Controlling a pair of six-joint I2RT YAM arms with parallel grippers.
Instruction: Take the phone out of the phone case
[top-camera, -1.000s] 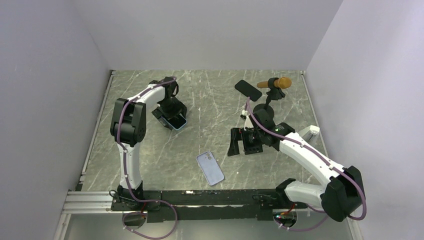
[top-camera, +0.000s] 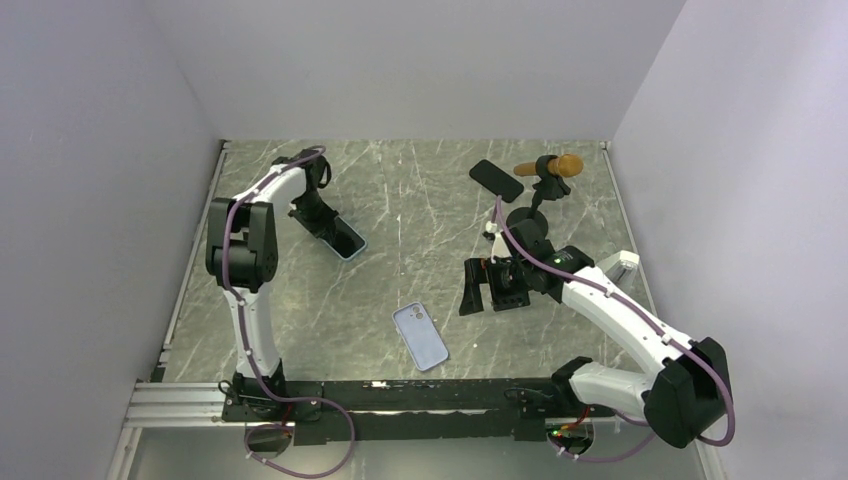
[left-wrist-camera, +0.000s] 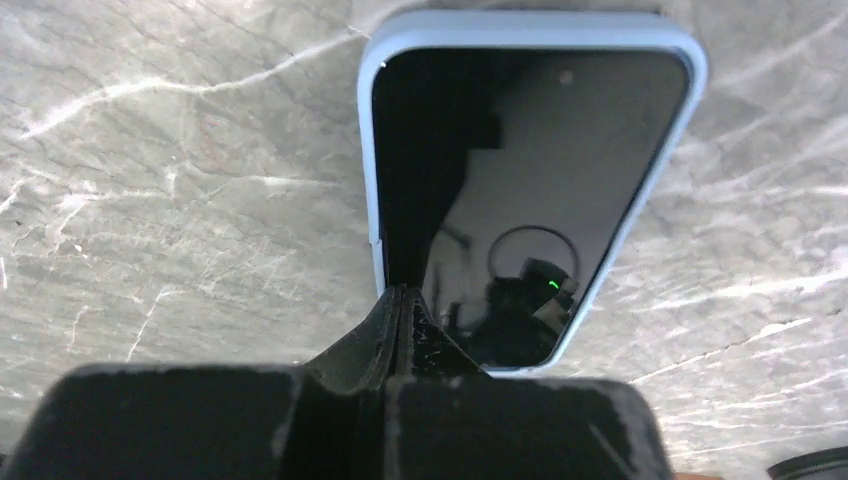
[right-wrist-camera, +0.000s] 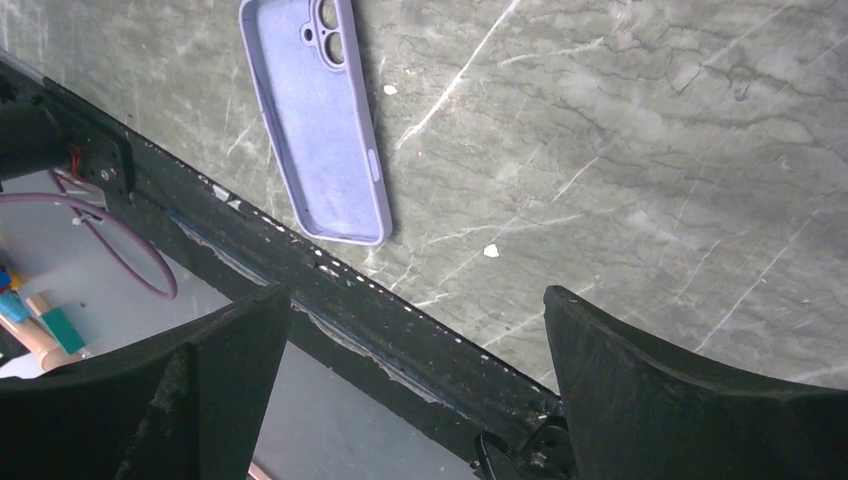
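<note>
A black phone (left-wrist-camera: 430, 180) lies screen up inside a light blue case (left-wrist-camera: 530, 30), flat on the left of the table. Its blue rim runs all round the screen where it shows. My left gripper is shut with nothing between its fingers, its tips over the lower left corner of the phone in the left wrist view. In the top view the left arm hides part of the phone. My right gripper stands open and empty above the table's right half.
An empty lavender case (top-camera: 421, 337) lies near the front edge, in the middle. A black phone (top-camera: 496, 180) lies at the back right, beside a stand holding a brown-orange cylinder (top-camera: 548, 166). Bare marble table (top-camera: 400, 230) separates the two arms.
My left gripper has gone from open around the phone's end to shut and empty, and the arm has shifted left. As its fingers closed, my left gripper missed the black phone in the light blue case. The right arm has moved only slightly.
</note>
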